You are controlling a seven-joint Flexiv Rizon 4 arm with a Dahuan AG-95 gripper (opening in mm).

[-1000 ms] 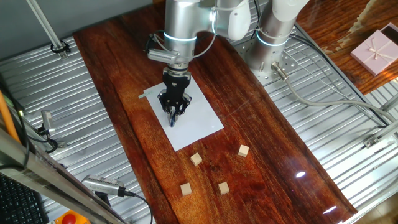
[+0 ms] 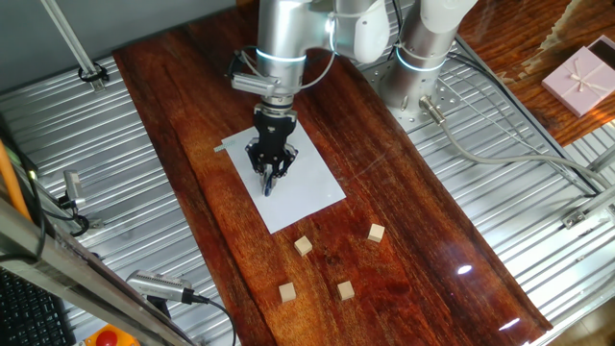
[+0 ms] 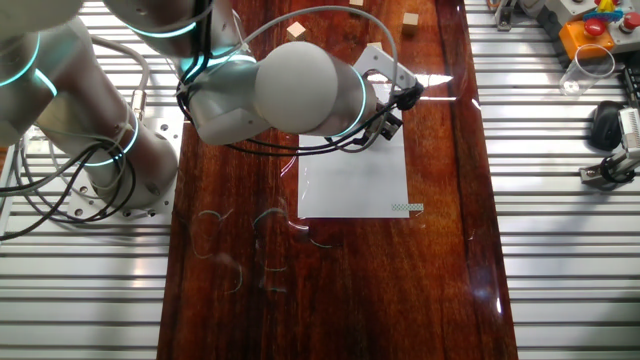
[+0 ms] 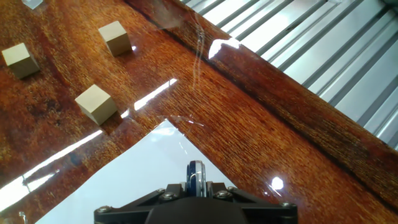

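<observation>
A white sheet of paper [image 2: 306,189] lies flat on the dark wooden table. Over its left part, my gripper [image 2: 270,174] points down and is shut on a slim dark blue and silver object, perhaps a pen [image 4: 193,177]. In the wrist view this object stands up between the fingers, with bare paper [image 4: 144,171] around it. Whether its lower end touches the sheet cannot be told. The arm covers the gripper's tips and part of the paper [image 3: 355,190] in exterior view 2. No clear mark shows on the sheet.
Several small wooden cubes, among them a near cube [image 2: 304,245] and a right cube [image 2: 376,233], rest on the wood beyond the sheet, apart from it. A small strip [image 3: 407,207] sits at one paper corner. Bare wood [image 3: 330,300] lies on the base-side end.
My arm and gripper have shifted very slightly to the right in exterior view 1, still holding the slim object. Paper and cubes stay where they were.
</observation>
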